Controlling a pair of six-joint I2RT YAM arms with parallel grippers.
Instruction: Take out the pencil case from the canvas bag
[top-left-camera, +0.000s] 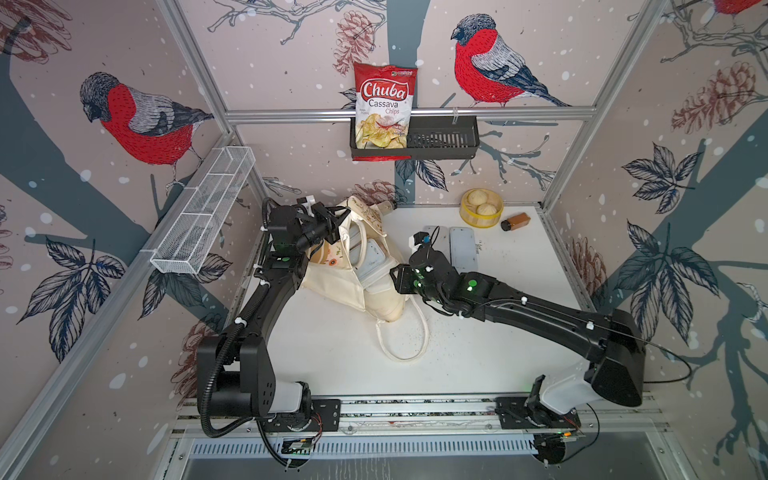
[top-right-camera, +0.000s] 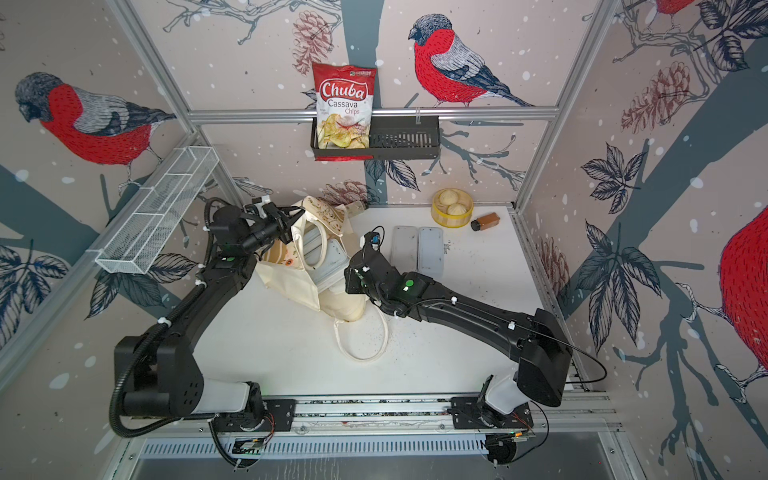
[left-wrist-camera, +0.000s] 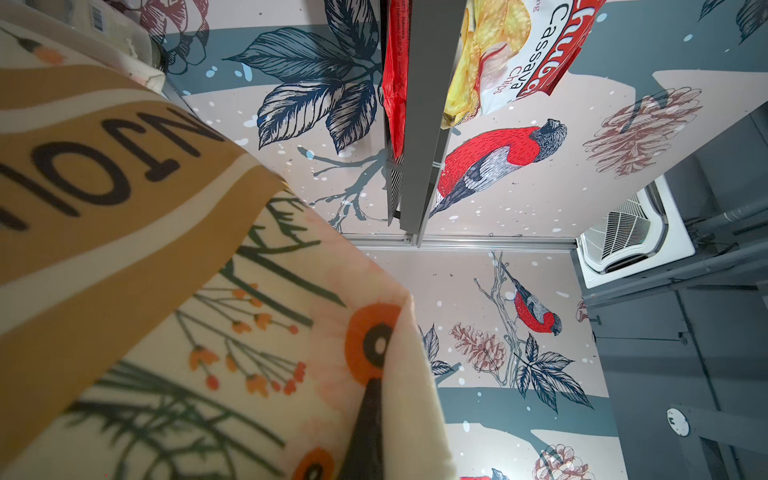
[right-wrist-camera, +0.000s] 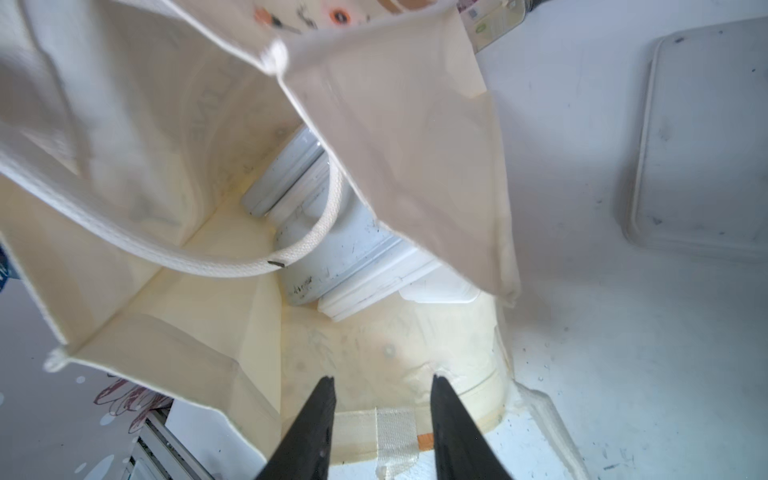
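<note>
The cream canvas bag (top-left-camera: 336, 284) lies tipped on the table, printed flowers at its upper part and one strap loose at the front. White and grey cases (right-wrist-camera: 344, 248) are inside, partly hidden by fabric and handle. My left gripper (top-left-camera: 336, 216) is shut at the bag's upper rim, whose fabric fills much of the left wrist view, folded around a dark finger. My right gripper is low at the bag's right side; its two fingers stand apart over the bag's lower part, and whether anything is held between them is unclear.
Two grey slabs (top-right-camera: 430, 248) lie right of the bag. A yellow steamer with buns (top-right-camera: 452, 208) and a small brown item (top-right-camera: 485, 221) sit at the back right. A chips bag (top-left-camera: 382, 104) is on the wall shelf, a wire basket (top-left-camera: 200, 208) at left. The table's front is clear.
</note>
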